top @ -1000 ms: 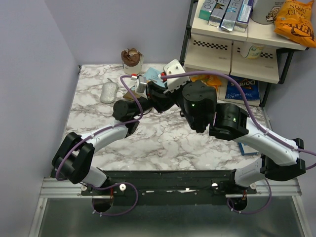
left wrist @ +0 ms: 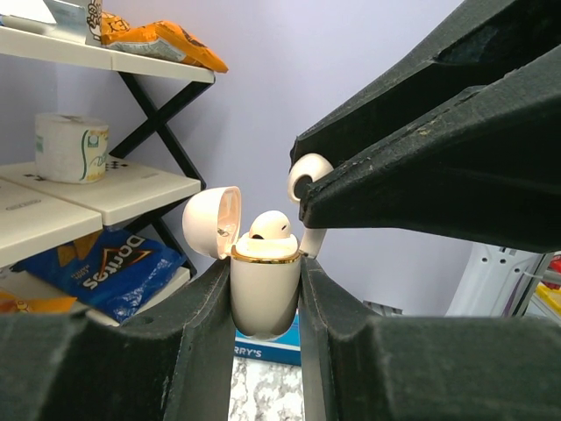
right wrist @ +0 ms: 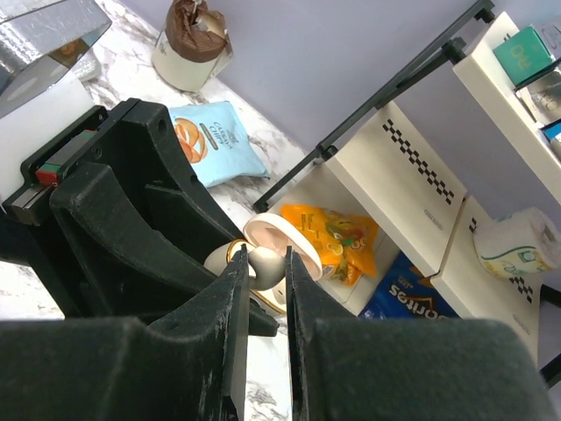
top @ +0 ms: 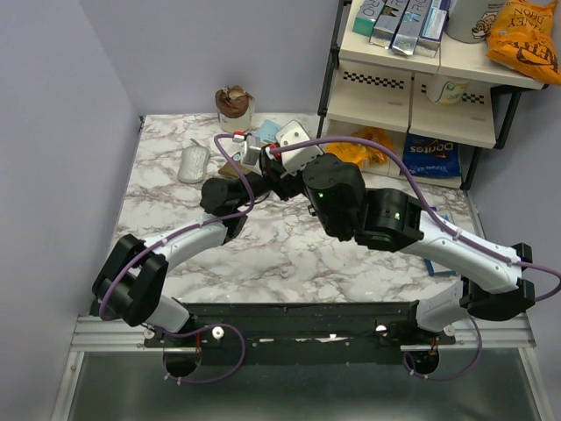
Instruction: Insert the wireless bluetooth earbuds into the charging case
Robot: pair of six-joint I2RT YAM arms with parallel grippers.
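In the left wrist view the white charging case (left wrist: 263,298) with its gold rim stands upright, my left gripper shut on it. Its lid (left wrist: 210,221) is open towards the left. One earbud (left wrist: 270,226) shows its rounded head above the rim. From the upper right comes my right gripper, shut on the other earbud (left wrist: 310,167), whose stem points down by the case's right edge; whether it touches cannot be told. In the right wrist view the held earbud's round head (right wrist: 266,263) covers part of the case opening.
A shelf (top: 372,92) with boxes, bags and a paper roll stands at the back right. A canister (top: 234,107) and a blue packet (top: 267,131) lie at the back. The front of the marble table (top: 280,272) is clear.
The right arm has shifted left and slightly down in the top view, its gripper closer over the left one. The left arm has stayed still.
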